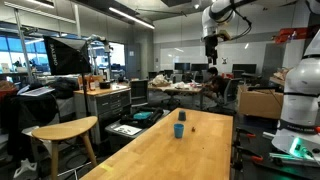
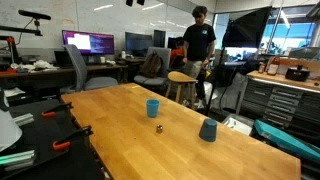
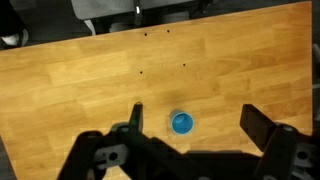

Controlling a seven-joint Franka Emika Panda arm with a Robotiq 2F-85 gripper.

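Note:
A blue cup stands on the wooden table, and a darker grey-blue cup is nearer the second exterior camera, to the right. Between them lies a very small dark object, too small to identify. The first exterior view has the blue cup in front of the darker cup. High above the tabletop hangs my gripper. From the wrist, the gripper is open, its fingers wide apart. One round cup appears far below in that gap; the gripper body may hide other things.
Most of the table is bare. A wooden stool stands close to its edge in the first exterior view. Someone in dark clothes stands behind the table, near a black panel.

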